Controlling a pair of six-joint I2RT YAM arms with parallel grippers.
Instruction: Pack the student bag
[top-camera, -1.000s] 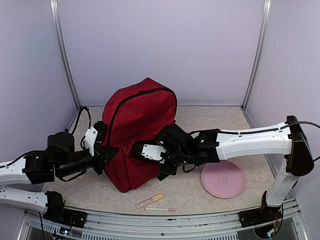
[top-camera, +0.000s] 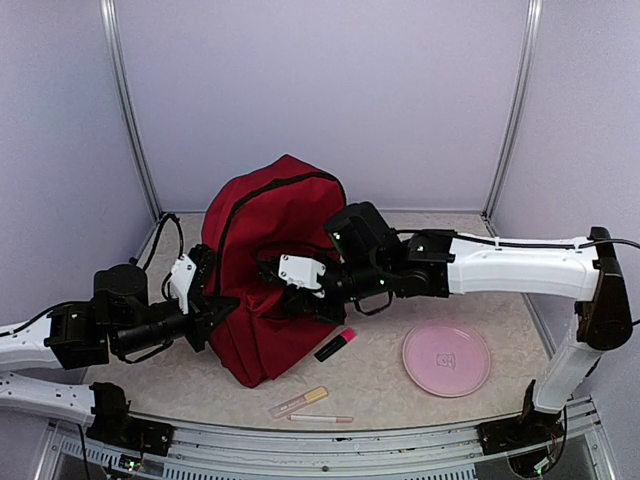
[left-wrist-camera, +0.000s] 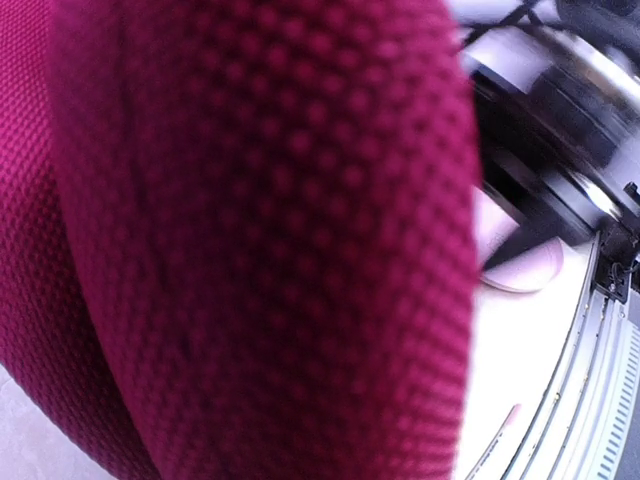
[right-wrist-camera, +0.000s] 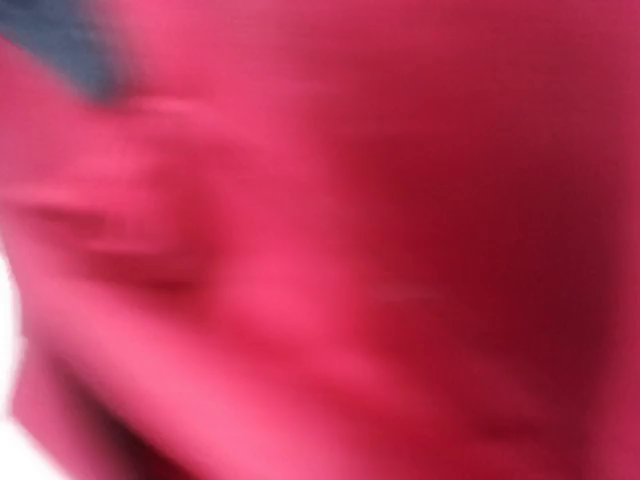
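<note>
A red backpack (top-camera: 272, 195) with black zip trim leans at the table's middle left. At its lower left edge my left gripper (top-camera: 222, 306) is shut against the fabric; red cloth (left-wrist-camera: 270, 240) fills most of the left wrist view and hides those fingers. My right gripper (top-camera: 275, 270) is at the bag's front, by the folded pocket cloth, its fingertips too hidden to judge whether it is open or shut. Blurred red fabric (right-wrist-camera: 330, 250) covers the right wrist view. A black marker with pink end (top-camera: 335, 344) lies beside the bag. Nearer the front lie a yellow-ended tube (top-camera: 299, 402) and a thin pen (top-camera: 320, 418).
A round pink plate (top-camera: 446, 358) lies on the right, in front of the right arm. Bare table (top-camera: 385, 380) shows between the marker and the plate. A metal rail (top-camera: 340, 444) runs along the front edge.
My right gripper rose up the bag's front, uncovering the black-and-pink marker. The bag's top has shifted a little left. My left arm has stayed put.
</note>
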